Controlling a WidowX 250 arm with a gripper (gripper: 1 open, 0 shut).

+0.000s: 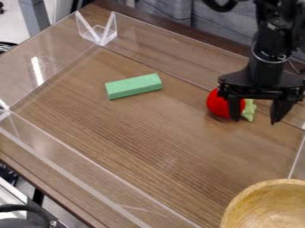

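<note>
My black gripper [256,100] has its fingers open and low over a red round object [220,102] with a small light-green leafy part [247,110] at its right. The red object is partly hidden by the fingers. A green block [134,86] lies on the wooden table to the left, apart from the gripper.
A tan bowl [265,209] sits at the bottom right. A clear container [98,27] stands at the back left. The table [119,160] is bare through the middle and front left.
</note>
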